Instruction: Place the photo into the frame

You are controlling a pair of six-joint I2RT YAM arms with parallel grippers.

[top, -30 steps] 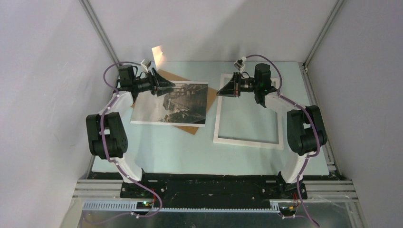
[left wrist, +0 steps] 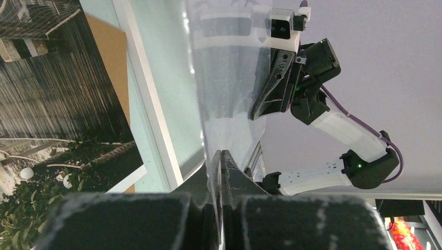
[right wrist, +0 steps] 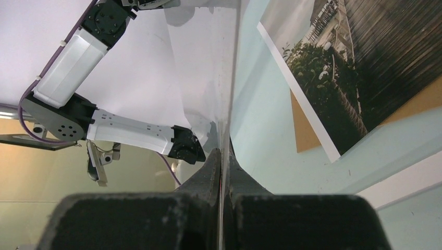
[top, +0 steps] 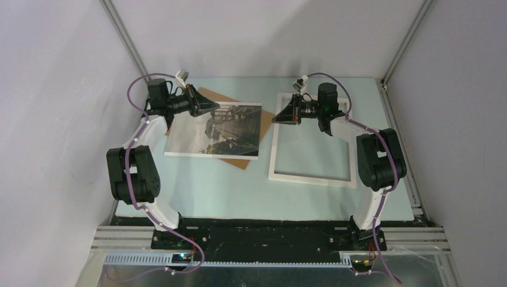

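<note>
The photo [top: 233, 134] lies on a brown board [top: 263, 125] at left of centre. To its right lies the white frame [top: 311, 179]. A clear thin sheet [left wrist: 229, 83] stretches between my grippers above them, hard to see from the top but plain in both wrist views. My left gripper [top: 216, 106] is over the photo's upper edge, shut on one end of the sheet. My right gripper [top: 275, 119], over the frame's left side, is shut on the other end; the sheet [right wrist: 203, 62] runs into its fingertips.
The pale table [top: 209, 191] is clear along its front. Walls stand at the back and both sides. Both arms reach in along the table's sides.
Both arms have shifted slightly since a second ago. A bright reflection above my left gripper against the back wall has gone. The photo and frame lie unchanged.
</note>
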